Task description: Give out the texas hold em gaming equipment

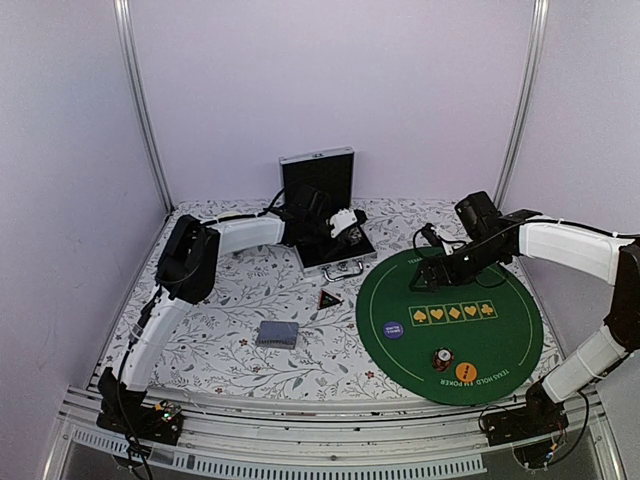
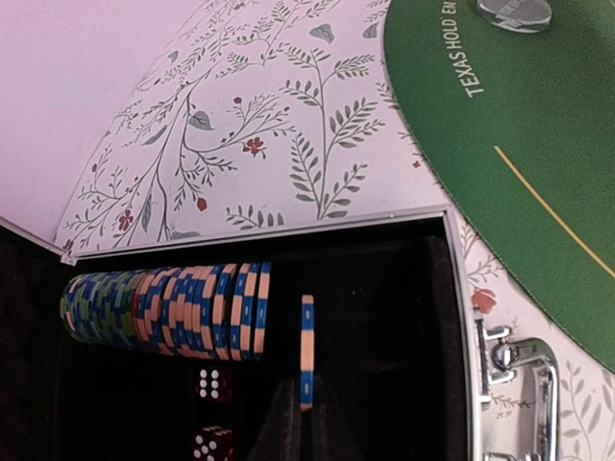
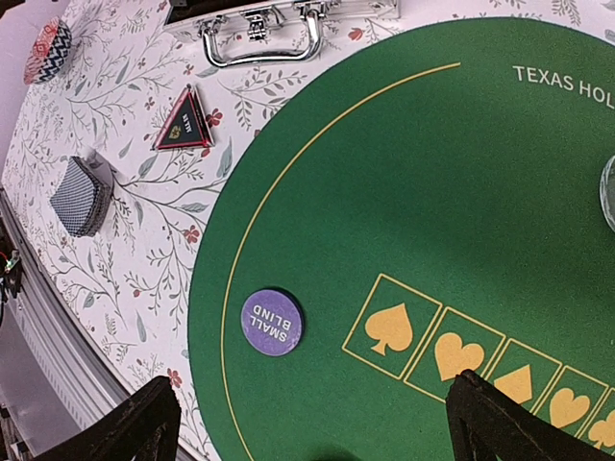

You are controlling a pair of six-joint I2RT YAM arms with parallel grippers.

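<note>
My left gripper (image 1: 340,235) reaches into the open black case (image 2: 384,288) at the back centre. In the left wrist view a row of chips (image 2: 163,307) lies in the case beside two dice (image 2: 213,384); a single blue-and-pink chip (image 2: 307,336) stands on edge at the shut fingertips, apparently between them. My right gripper (image 1: 430,275) hangs open over the green mat (image 3: 413,173), empty. On the mat are a purple small blind button (image 3: 272,322), an orange button (image 1: 465,371) and a few stacked chips (image 1: 442,358).
A triangular dark piece (image 3: 185,125) lies between case and mat. A card deck (image 1: 277,334) sits at the front centre-left. The case's metal handle (image 3: 264,53) points toward the front. The table's left side is mostly clear.
</note>
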